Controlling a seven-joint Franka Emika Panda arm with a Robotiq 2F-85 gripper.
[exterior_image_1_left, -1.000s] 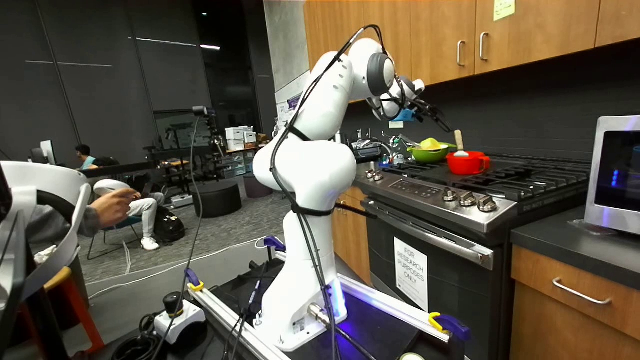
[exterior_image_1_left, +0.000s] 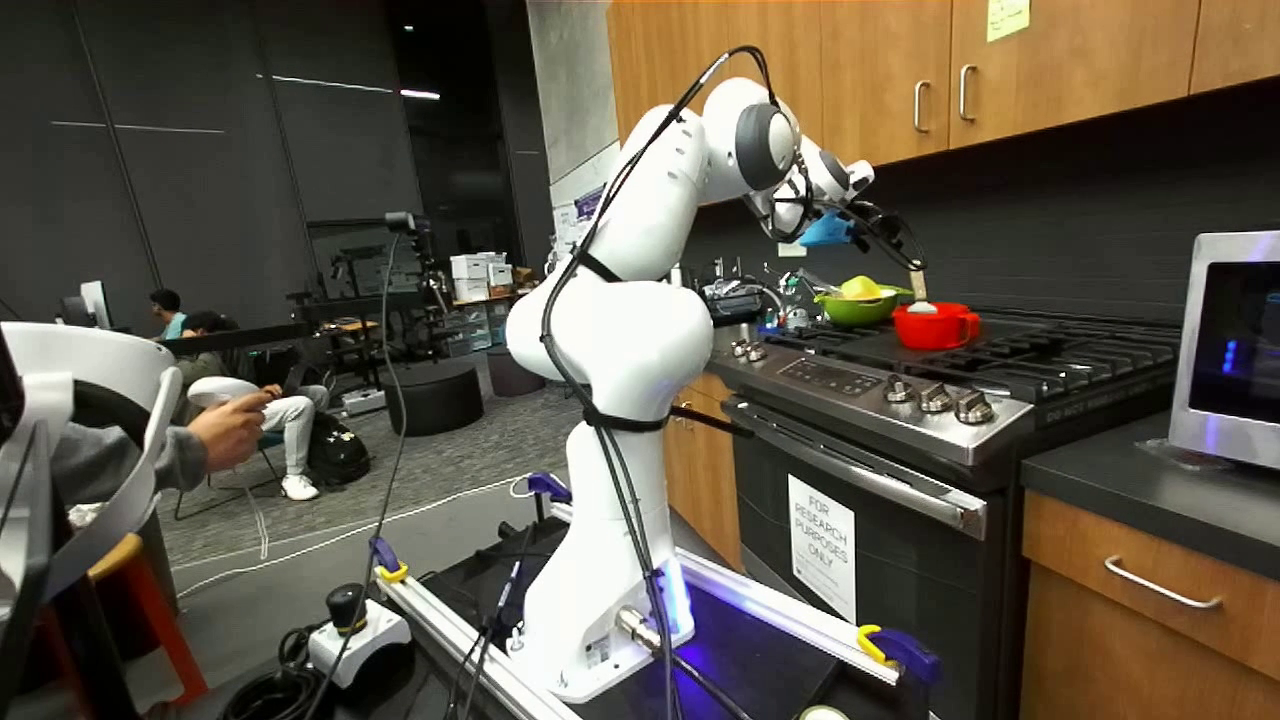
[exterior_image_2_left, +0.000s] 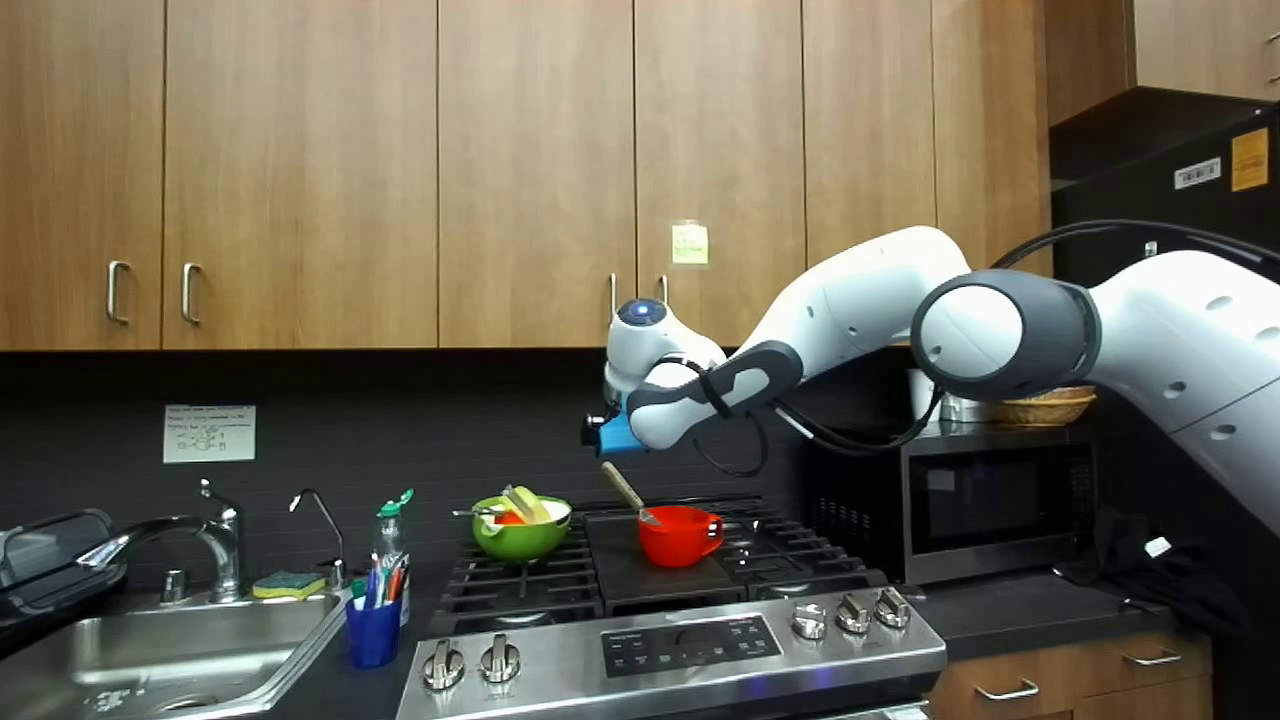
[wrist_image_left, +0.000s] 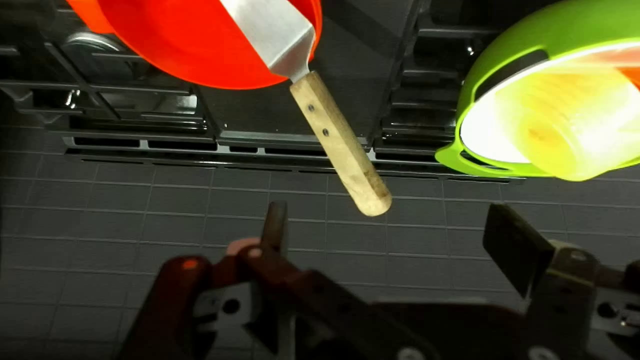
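Note:
In the wrist view my gripper stands open, and nothing is between its fingers. The spatula's wooden handle (wrist_image_left: 339, 141) points toward the gap, its end just short of the fingertips in the picture. Its metal blade (wrist_image_left: 273, 30) rests in a red pot (wrist_image_left: 198, 45), which sits on the stove's dark centre plate. Exterior view 2 shows the red pot (exterior_image_2_left: 675, 540) with the handle (exterior_image_2_left: 621, 484) leaning up and left, beneath the arm's wrist. A green bowl (exterior_image_2_left: 518, 534) holding yellow and orange items stands left of the pot there.
Wooden cabinets (exterior_image_2_left: 720, 156) hang over the stove (exterior_image_2_left: 768, 612). A dark tiled wall (wrist_image_left: 240, 240) rises behind the pot. To the right is a microwave (exterior_image_2_left: 990, 492); a sink (exterior_image_2_left: 204, 648) and blue pen cup (exterior_image_2_left: 373, 630) lie left.
In exterior view 1 my wrist and gripper have shifted right, closer to the spatula handle. The pot, spatula and green bowl look unmoved.

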